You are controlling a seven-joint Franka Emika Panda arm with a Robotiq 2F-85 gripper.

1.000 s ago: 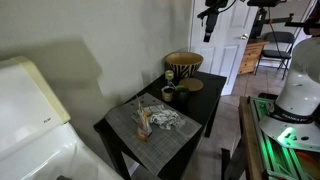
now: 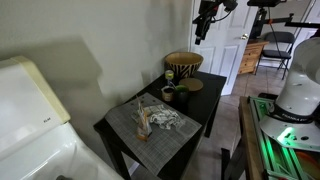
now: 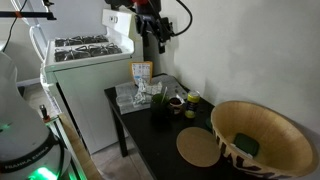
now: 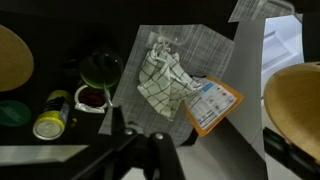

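Observation:
My gripper is open high above the dark table, its dark fingers empty in the wrist view. In exterior view 1 the gripper [image 2: 197,40] hangs near the top, well clear of everything below. A checked, crumpled cloth [image 4: 163,80] lies on a grey woven mat [image 4: 205,45]. Beside the cloth is an orange-edged card [image 4: 210,106], which stands propped up in exterior view 2. A dark green mug [image 4: 100,70] with a utensil in it sits near a small bowl [image 4: 91,98] and a yellow-green can [image 4: 50,118].
A large woven basket [image 3: 222,125] holding a dark green item [image 3: 246,144] stands at the table's end, beside a round tan mat [image 3: 198,146]. A white stove [image 3: 75,75] is beyond the other end. Bare tabletop [image 3: 150,140] shows in front of the mug.
High above the table, my gripper has shifted slightly left in exterior view 1 and its arm has turned a little. The objects on the table have not moved.

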